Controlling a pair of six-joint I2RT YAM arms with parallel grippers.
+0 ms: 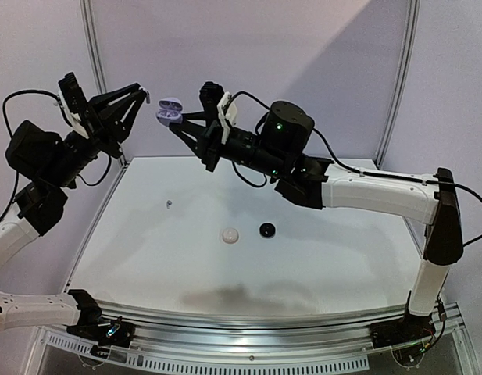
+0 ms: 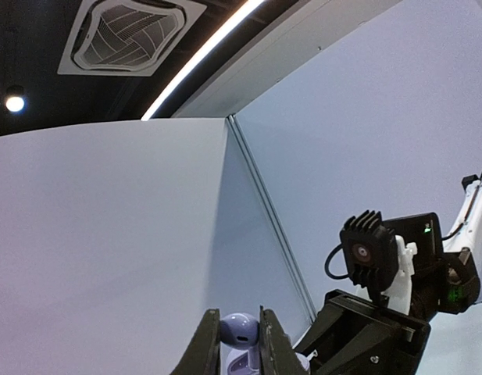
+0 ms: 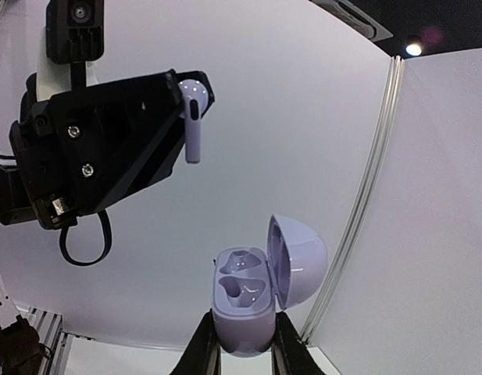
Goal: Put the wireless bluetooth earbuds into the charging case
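Note:
High above the table, my left gripper point(image 1: 142, 91) is shut on a lavender earbud point(image 2: 239, 331). In the right wrist view the earbud point(image 3: 194, 117) hangs with its stem pointing down, clear of the case. My right gripper grips the lavender charging case point(image 3: 244, 305) by its body. The case's lid point(image 3: 300, 262) stands open, and both wells facing up look empty. From above, the case point(image 1: 169, 116) is a short way right of the left fingertips. The right gripper point(image 1: 186, 125) reaches it from the right.
On the white table point(image 1: 319, 258) lie a pale round object point(image 1: 230, 235), a black round object point(image 1: 267, 230) and a small item point(image 1: 169, 204), perhaps another earbud. Most of the tabletop is bare. The back wall is close behind both grippers.

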